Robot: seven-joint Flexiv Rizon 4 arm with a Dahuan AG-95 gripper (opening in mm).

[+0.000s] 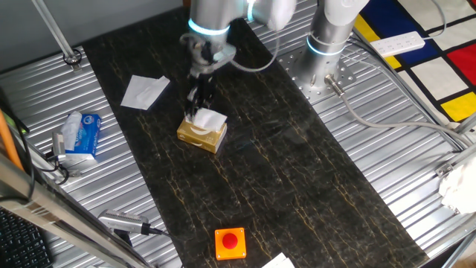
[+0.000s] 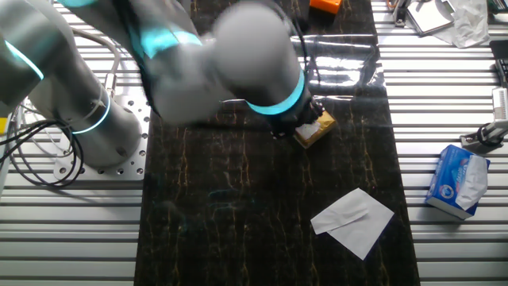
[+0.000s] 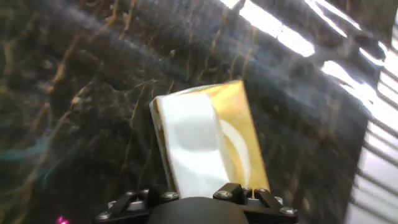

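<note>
A gold tissue box (image 1: 199,137) rests on the dark marbled mat, with a white tissue (image 1: 213,120) sticking up from its top. My gripper (image 1: 195,112) is at the box's far left edge, close against the tissue, and motion blurs it. The wrist view has the box (image 3: 239,118) ahead, its tissue (image 3: 193,140) running down behind the gripper's dark parts at the bottom edge. Whether the fingers touch the tissue is hidden, and how the fingers stand cannot be made out. From the other side, the arm covers part of the box (image 2: 321,131).
A flat white tissue (image 1: 145,92) lies on the mat near the box. Beyond the mat's left edge stands a blue tissue pack (image 1: 88,138). An orange block with a red button (image 1: 230,243) sits at the near end. The mat's middle is clear.
</note>
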